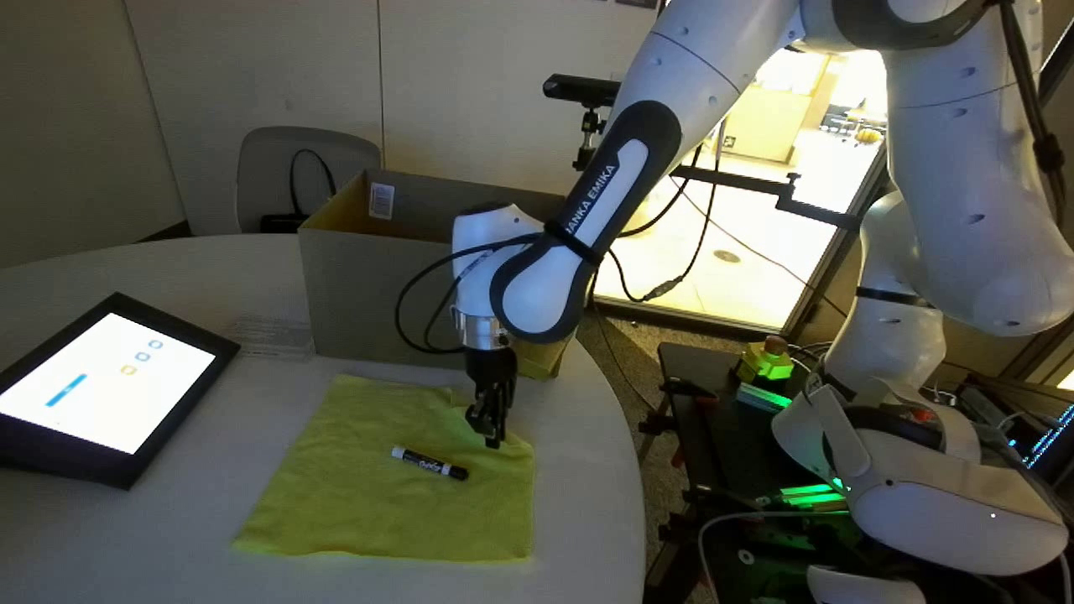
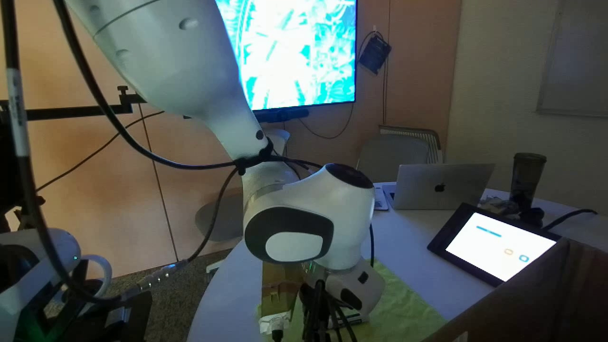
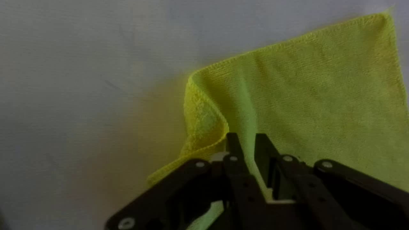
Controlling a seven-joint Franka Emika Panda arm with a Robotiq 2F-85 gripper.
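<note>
A yellow-green cloth (image 1: 342,483) lies spread on the round white table. A black-and-white marker (image 1: 430,463) rests on it, left of my gripper (image 1: 491,439). My gripper points down at the cloth's right part. In the wrist view the cloth (image 3: 326,84) has a folded-over edge beside the left finger, and a raised ridge runs between the fingertips. The gripper is nearly closed, its narrow gap filled by that ridge of cloth. The marker is out of sight in the wrist view. In exterior view 2 the arm mostly hides the fingers.
A large open cardboard box (image 1: 383,292) stands behind the cloth, close to the arm. At the left is a tablet with a lit screen (image 1: 106,382). A laptop (image 2: 443,187) and a dark tumbler (image 2: 525,179) show in exterior view 2. Bare table surrounds the cloth's front.
</note>
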